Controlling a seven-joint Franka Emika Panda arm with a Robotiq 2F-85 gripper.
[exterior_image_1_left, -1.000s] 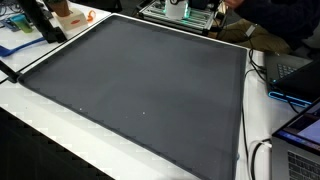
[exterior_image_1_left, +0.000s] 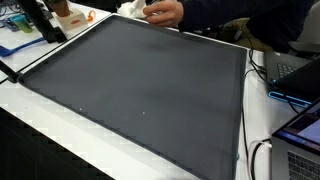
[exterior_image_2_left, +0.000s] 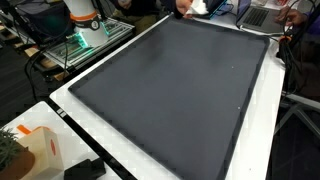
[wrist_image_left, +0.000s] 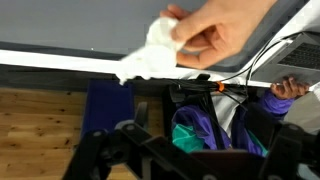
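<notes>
A person's hand (wrist_image_left: 215, 30) reaches in and holds a crumpled white piece (wrist_image_left: 155, 50) that looks like cloth or tissue, over the edge of the dark grey mat. The same hand (exterior_image_1_left: 165, 12) shows at the far edge of the table in exterior view 1, and at the top of exterior view 2. My gripper is open at the bottom of the wrist view, apart from the hand and the white piece. Nothing shows between its fingers. The gripper cannot be made out in the exterior views.
The large grey mat (exterior_image_1_left: 145, 85) lies bare on the white table. Laptops (exterior_image_1_left: 295, 80) and cables line the right side. Boxes and tools (exterior_image_1_left: 30, 30) sit at the far left. Below my gripper are wooden floor (wrist_image_left: 40, 135) and a crate with coloured items (wrist_image_left: 195, 125).
The person's hand with the white piece has come in at the mat's far edge, covering the robot base area seen there before. The mat remains bare.
</notes>
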